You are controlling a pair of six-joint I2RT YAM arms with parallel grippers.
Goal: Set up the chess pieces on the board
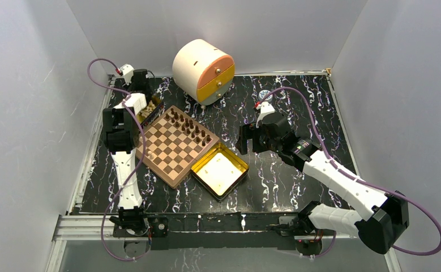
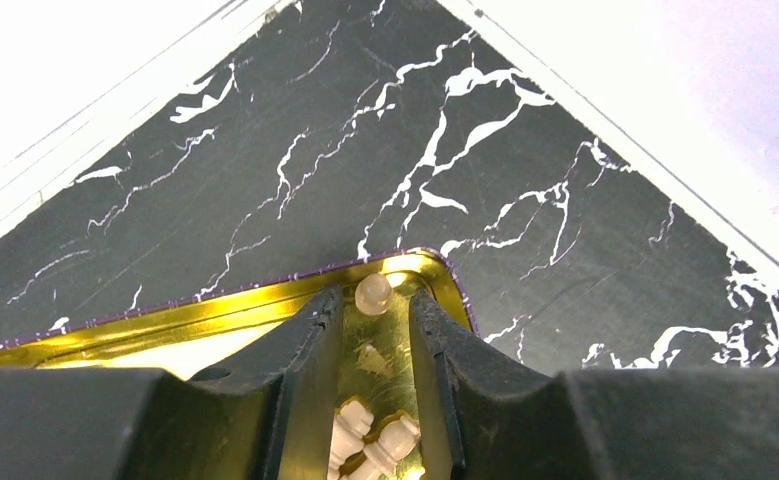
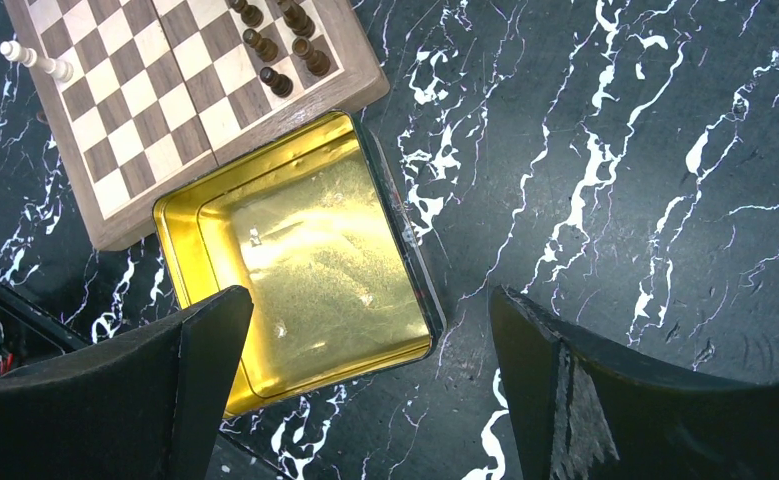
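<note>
In the left wrist view, a pale round-topped chess piece (image 2: 373,294) shows in the corner of a gold tray (image 2: 430,262). My left gripper is partly open over it, with a gap between the piece and each finger. More white pieces (image 2: 375,445) lie lower in that tray. On the chessboard (image 1: 175,170), dark pieces (image 1: 191,125) stand in rows along the far right side. One white piece (image 3: 37,60) is at the opposite edge. My right gripper hangs open and empty, right of the board.
A second gold tray (image 3: 180,225), with no pieces in it, touches or nearly touches the board's corner. A white drum-shaped cabinet (image 1: 198,62) with drawers stands at the back. Walls come close behind the left gripper. Table on the right is clear.
</note>
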